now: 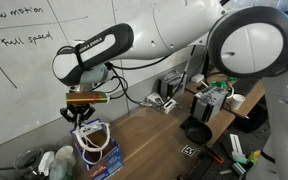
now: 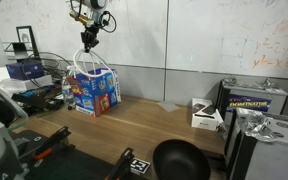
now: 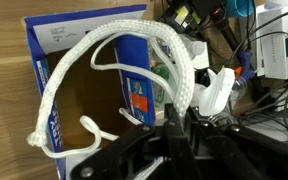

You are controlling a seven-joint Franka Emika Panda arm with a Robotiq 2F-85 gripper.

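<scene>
A white, rope-like strand (image 3: 69,75) bends in a wide loop across the wrist view. My gripper is shut on part of it, at the lower right of that view. Below the gripper stands an open blue box (image 3: 59,38) with a brown inside; some of the strand hangs over and into it. In exterior view 2 the gripper (image 2: 88,46) is above the box (image 2: 96,92), with the strand (image 2: 77,62) draped between them. Exterior view 1 shows the gripper (image 1: 79,121) close over the box (image 1: 104,165). The exact grip point is partly hidden.
A black pan (image 2: 181,160) lies on the wooden table (image 2: 144,118), and a small white box (image 2: 206,114) sits farther back. Metal cases (image 2: 252,97) stand at the right. Bottles and cables crowd the box's far side in the wrist view. The table's middle is clear.
</scene>
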